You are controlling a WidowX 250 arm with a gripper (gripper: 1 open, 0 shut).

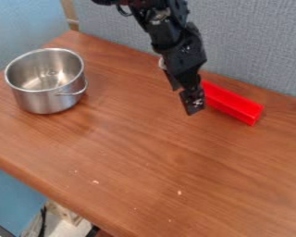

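My black gripper (191,94) hangs over the back middle of the wooden table, its tip pointing down just in front of the left end of a red bar (235,105), which it partly hides. The gripper is open; whether it touches the bar is unclear. The red bar lies on the table at the right, angled toward the front right.
A steel pot (45,80) with handles stands at the left of the table (151,176). The front and middle of the table are clear. A grey padded wall (262,42) runs along the back.
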